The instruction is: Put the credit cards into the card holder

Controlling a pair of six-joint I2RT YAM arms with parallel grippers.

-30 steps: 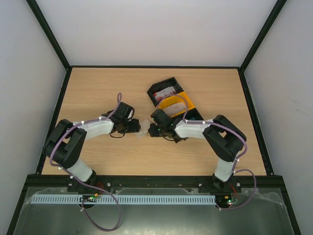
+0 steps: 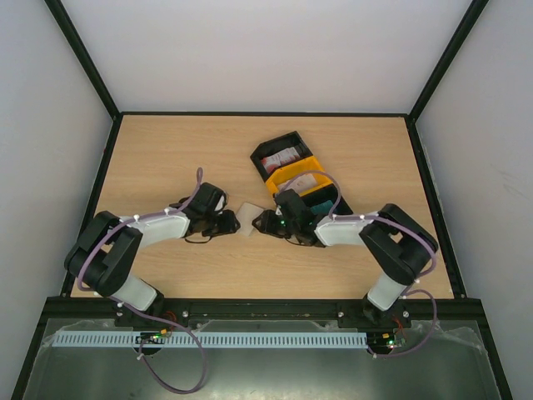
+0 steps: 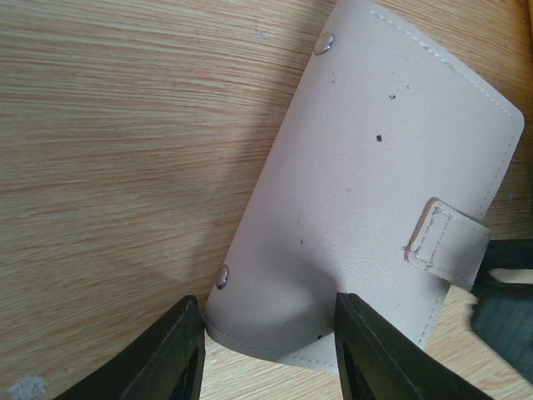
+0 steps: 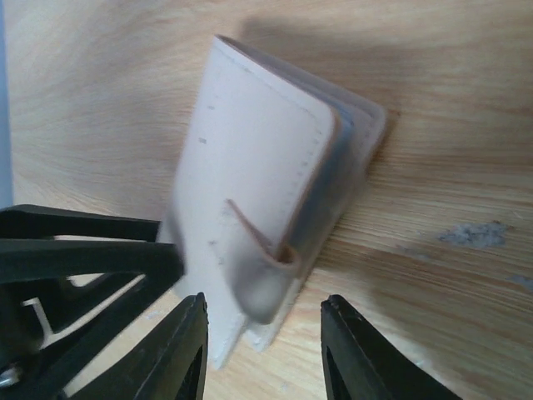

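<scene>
A pale pinkish card holder with a small strap tab is tilted up off the wood between the two arms. My left gripper is shut on its lower end, one finger on each side. In the right wrist view the holder shows its open edge, with the left gripper's fingers at its lower left. My right gripper stands part open at the strap, its fingertips apart and no grip showing. A dark fingertip of it touches or nearly touches the tab in the left wrist view. Card-like pieces lie in the bins.
An organizer with a black bin and a yellow bin stands behind the right arm, its front section partly covered by that arm. Free wooden table lies at the back left and along the front.
Since a second ago the left gripper and holder have shifted slightly right and forward. The right gripper has moved slightly to the right.
</scene>
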